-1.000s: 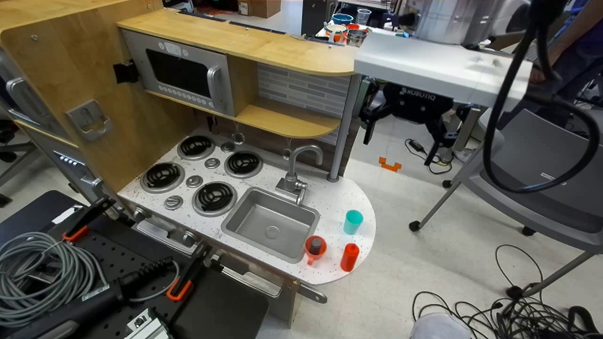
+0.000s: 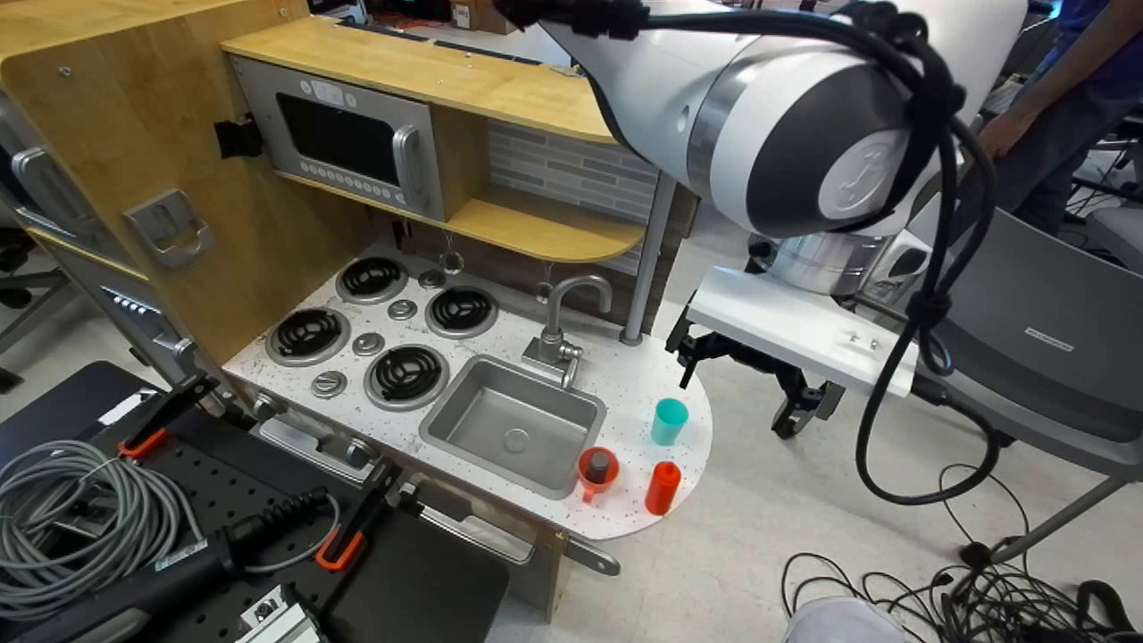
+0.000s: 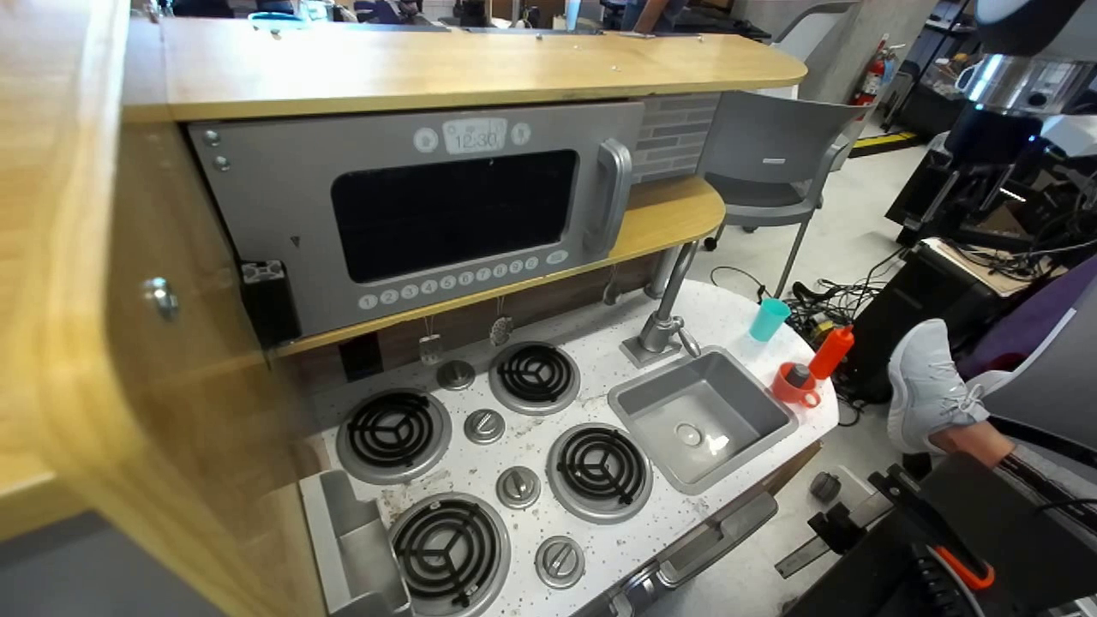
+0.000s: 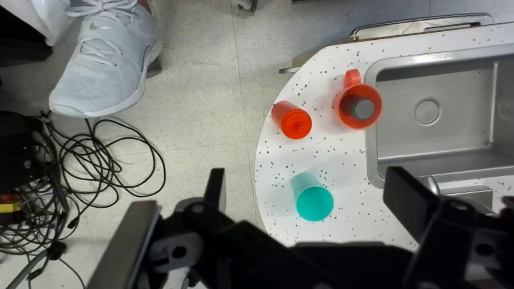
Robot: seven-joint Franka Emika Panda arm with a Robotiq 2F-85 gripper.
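Three items stand on the rounded right end of the white speckled counter. One is a teal cup, empty as far as the wrist view shows. Beside it stands a red bottle, upright with its cap on. An orange-red mug sits by the sink's edge with a dark, grey-topped object inside it. Above this end hangs my gripper, open wide and empty, its fingers spread to either side of the teal cup in the wrist view. Clear height separates it from the cup.
The sink with its tall faucet lies left of the cups. A grey post carries the wooden shelf. Several burners fill the counter's left part. Beyond the counter's curved edge is open floor.
The arm has come lower and nearer the counter's rounded end, and the gripper has tilted in exterior view 1. It remains open. The cup, bottle and mug have stayed in place.
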